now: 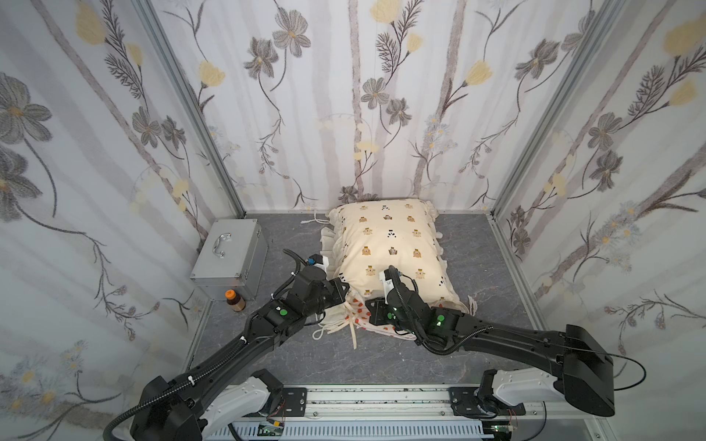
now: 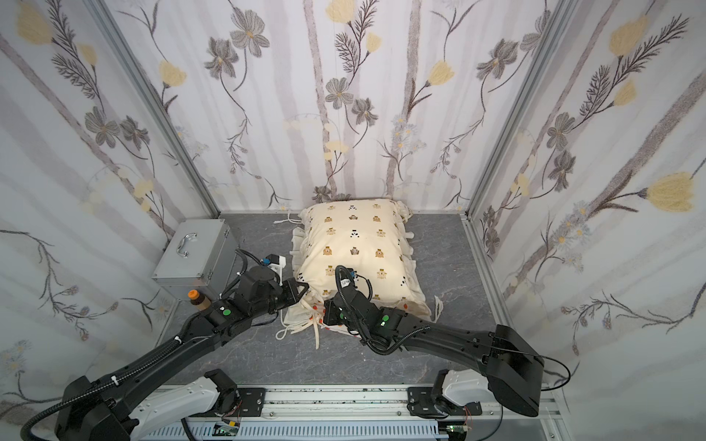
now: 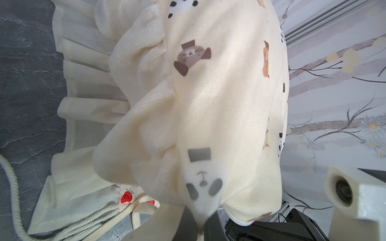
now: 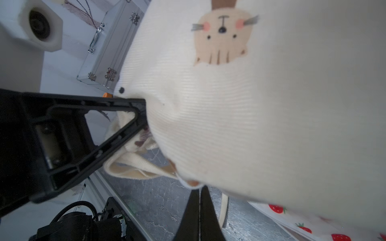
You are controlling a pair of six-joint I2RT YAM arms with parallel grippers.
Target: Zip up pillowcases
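Note:
The cream pillowcase [image 1: 389, 235] with animal prints lies stuffed at the back middle of the floor, its open edge towards the front. Strawberry-printed cloth [image 4: 339, 237] shows under that edge. At the front left corner my left gripper is shut on a narrow fold of the pillowcase that draws to a point between its fingers. My right gripper is shut right at the front hem, its tips touching the cloth edge; nothing clear shows between them. I cannot make out the zip or its pull.
A silver case [image 1: 229, 253] stands at the left, with an orange-capped bottle [image 1: 235, 300] in front of it. Ties [image 1: 334, 323] trail from the front left corner. Bare grey floor [image 1: 485, 257] lies right of the pillow.

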